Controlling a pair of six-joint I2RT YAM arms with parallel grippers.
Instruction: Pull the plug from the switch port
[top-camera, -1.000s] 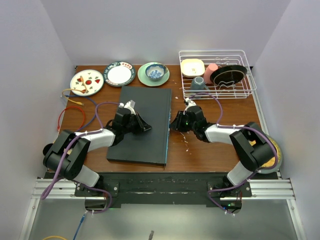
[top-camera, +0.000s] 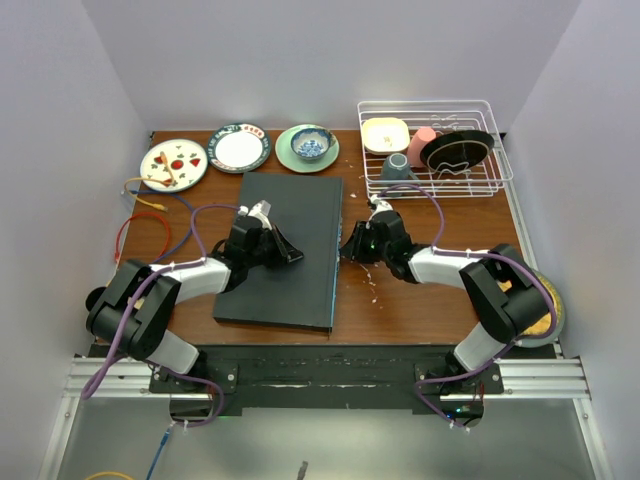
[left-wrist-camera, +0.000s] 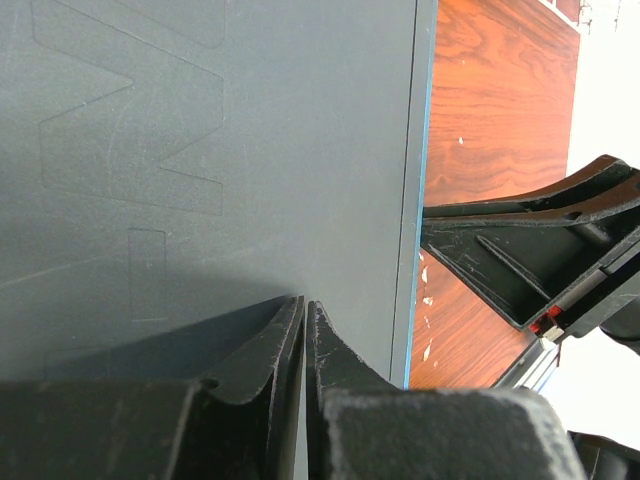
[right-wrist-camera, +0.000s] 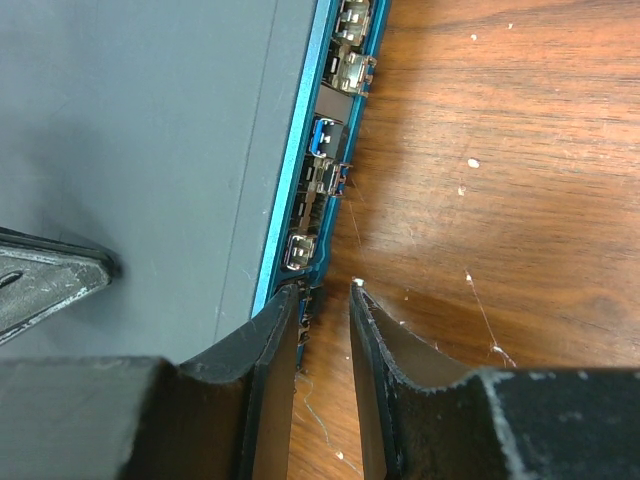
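The dark grey switch lies flat on the table, its teal-edged port side facing right with several metal ports. My left gripper rests on the switch's top, shut, its fingertips together with no object visible between them. My right gripper is at the port edge, slightly apart at the fingertips, the left finger against the lower ports. No plug is between its fingers.
Plates and a bowl stand along the back, a dish rack at back right. Coloured cables lie at left. Bare table is right of the switch, with small white flecks.
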